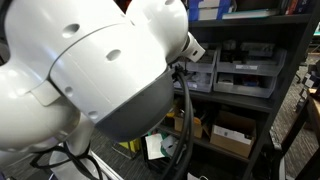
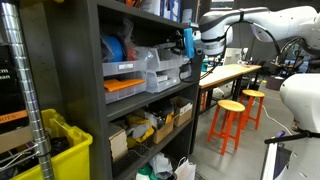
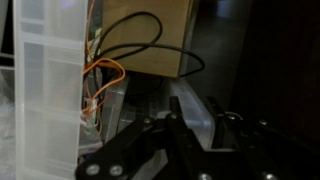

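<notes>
In the wrist view my gripper looks shut on the pale, see-through edge of a plastic bin (image 3: pixel 201 128); the picture is dark and the contact is hard to make out. The second exterior view has the gripper (image 2: pixel 188 44) up at the shelf's upper bins, at the end of the arm reaching in from the right. Clear plastic bins (image 2: pixel 160 82) stand there on the shelf. From the first exterior view the big white arm (image 1: pixel 95 75) hides the fingers.
A cardboard box (image 3: pixel 160 25), a black cable (image 3: pixel 150 45) and orange wires (image 3: pixel 105 70) lie close to the gripper. Another clear bin (image 3: pixel 50 110) is at left. Lower shelves hold cardboard boxes (image 1: pixel 232 133). Orange stools (image 2: pixel 226 118) stand on the floor.
</notes>
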